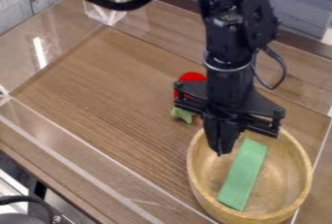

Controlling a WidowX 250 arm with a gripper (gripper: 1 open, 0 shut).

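My black gripper (222, 137) points down just over the back rim of a wooden bowl (205, 184), its fingers shut with nothing visible between them. A green rectangular block (244, 174) lies in the bowl, below and to the right of the fingertips. Behind the wrist, partly hidden, is a red object (187, 84), with a small light green item (182, 113) beside it.
The wooden table (91, 92) is mostly clear on the left. A clear plastic object (104, 5) stands at the back left. A wall or ledge runs along the back.
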